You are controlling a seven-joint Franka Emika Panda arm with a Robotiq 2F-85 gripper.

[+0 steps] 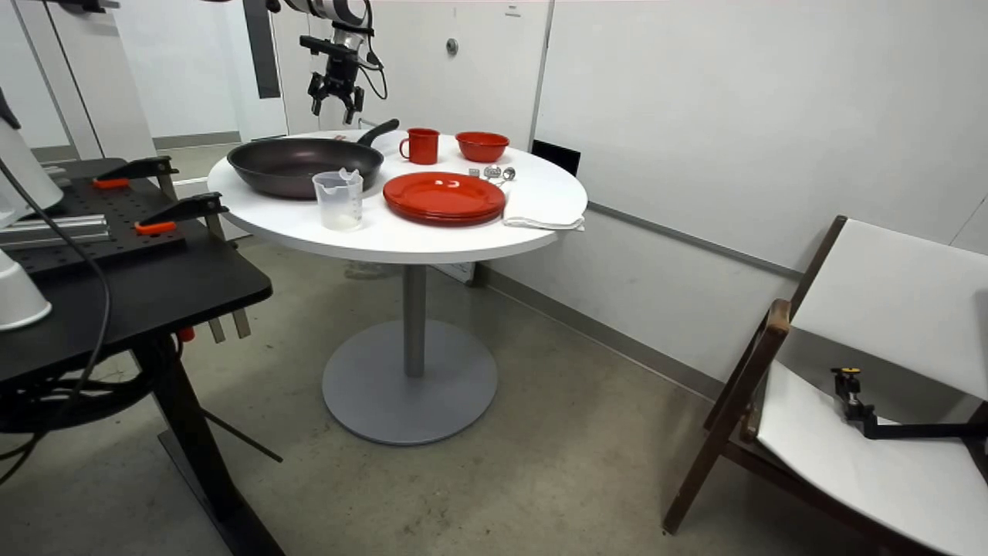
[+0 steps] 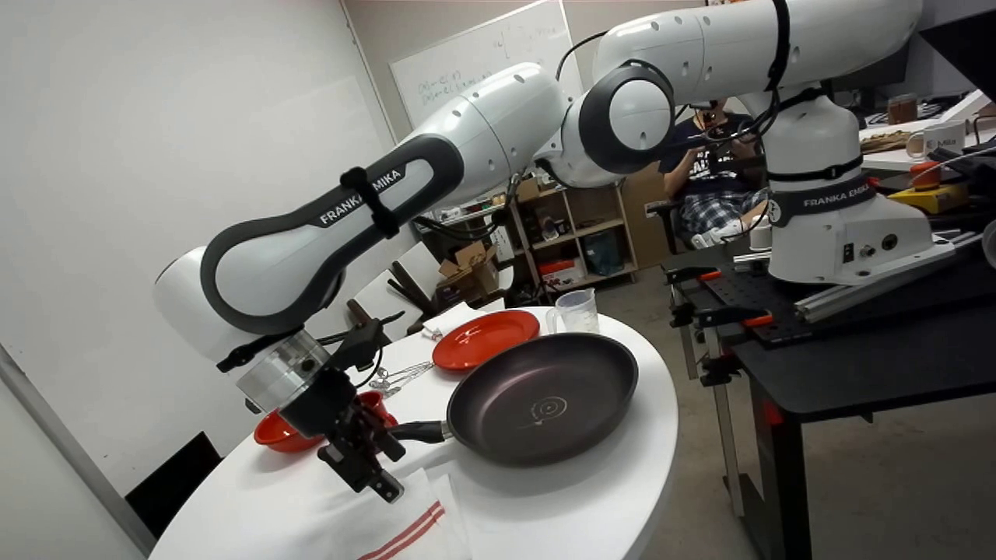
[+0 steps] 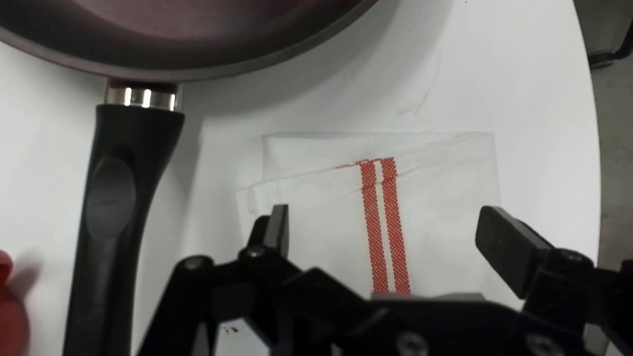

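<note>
A folded white towel with two red stripes (image 3: 384,231) lies flat on the white round table. Above it is my gripper, its fingers spread wide and nothing held between them. In exterior view 1 the gripper (image 1: 334,113) hangs over the far side of the table, clear of the surface. Exterior view 2 shows the gripper (image 2: 390,471) pointing down near the towel (image 2: 411,527). The black frying pan (image 2: 543,400) rests close by, its handle (image 3: 110,213) running left of the towel in the wrist view.
Red plates (image 1: 444,196), a red mug (image 1: 422,147), a red bowl (image 1: 482,145), a clear measuring cup (image 1: 340,199), metal utensils (image 1: 492,172) and a white cloth (image 1: 544,222) share the table. Right of the towel runs the table's edge (image 3: 595,148).
</note>
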